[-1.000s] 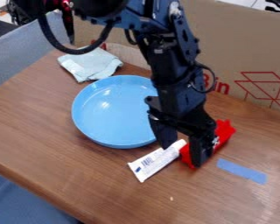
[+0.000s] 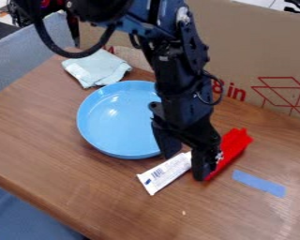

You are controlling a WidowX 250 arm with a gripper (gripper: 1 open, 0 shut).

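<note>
The dark blue robot arm reaches down from the top of the camera view, and its gripper (image 2: 190,155) is low over the table between a white tube (image 2: 164,173) with printed label and a red object (image 2: 232,151). The gripper looks open; whether it touches either item is unclear. The white tube lies diagonally in front of it, the red one just to its right, partly hidden by the arm. A light blue plate (image 2: 105,117) sits to the left, partly behind the arm.
A folded pale cloth (image 2: 97,66) lies at the back left. A cardboard box (image 2: 259,66) lines the rear. A blue tape strip (image 2: 258,184) is at right. The wooden table (image 2: 52,131) is otherwise clear at left and front.
The gripper has shifted slightly to the left over the last second, uncovering more of the red object. The tube, plate and cloth stay where they were.
</note>
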